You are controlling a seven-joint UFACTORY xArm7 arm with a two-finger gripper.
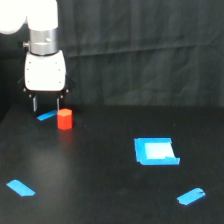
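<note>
The white robot arm (45,70) reaches down at the upper left. Below it, my gripper (46,105) has its dark fingers spread apart, and I see nothing held between them. A small red block (65,119) stands on the dark table just to the right of the gripper. Partly behind that block, under the gripper, lies a thin blue piece (46,116). Whether the fingers touch either thing cannot be made out at this size.
To the right of centre is a blue tray (141,145) with a white inside (158,151). Flat blue pieces lie at the front left (20,188) and front right (190,196). The middle of the table is bare; a dark curtain (140,50) hangs behind.
</note>
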